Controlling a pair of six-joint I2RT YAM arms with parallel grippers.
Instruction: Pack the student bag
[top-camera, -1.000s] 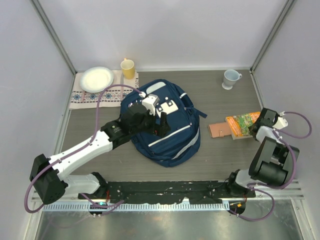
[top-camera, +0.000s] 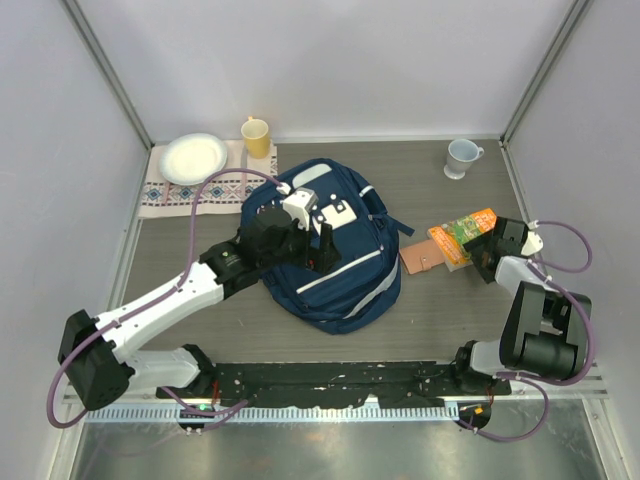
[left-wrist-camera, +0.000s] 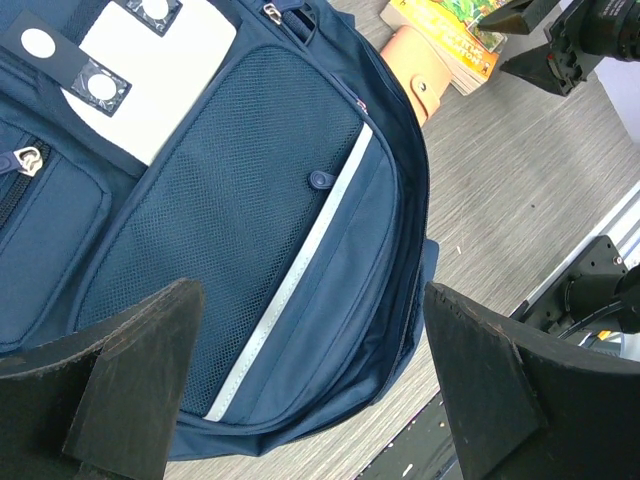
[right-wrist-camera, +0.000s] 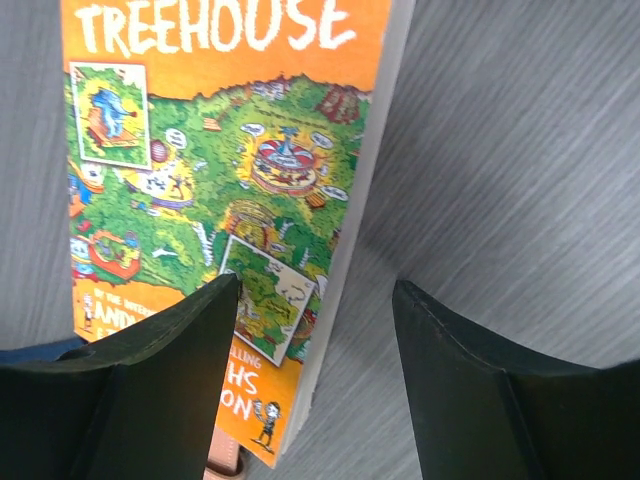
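Observation:
The navy backpack (top-camera: 330, 290) lies in the middle of the table, with my left gripper (top-camera: 322, 250) open above it; its mesh pocket (left-wrist-camera: 260, 200) shows in the left wrist view. On the right lies an orange and green TREEHOUSE book (top-camera: 462, 232) (right-wrist-camera: 210, 180), next to a tan leather item (top-camera: 420, 258) (left-wrist-camera: 410, 80). My right gripper (top-camera: 485, 262) is open at the book's right edge, one finger over the cover and the other beside it over bare table.
A white plate (top-camera: 192, 158) on a patterned mat and a yellow mug (top-camera: 255, 140) stand at the back left. A pale cup (top-camera: 460, 158) stands at the back right. The table's front right is clear.
The book has shifted left and turned somewhat, along with the tan item. The left arm has not moved.

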